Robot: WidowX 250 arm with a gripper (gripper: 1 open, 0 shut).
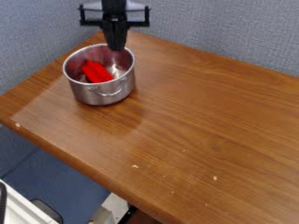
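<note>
A steel pot [108, 90] with a wire handle stands on the wooden table near its left edge. Inside it lies a red object [96, 72]. My black gripper [114, 42] hangs above the pot's back rim at the top of the view; it is shut, with nothing seen between its fingers.
The wooden table [198, 131] is clear to the right and in front of the pot. Grey padded walls border it at the left and back. Beyond the lower left edge are a blue floor and some white and black items.
</note>
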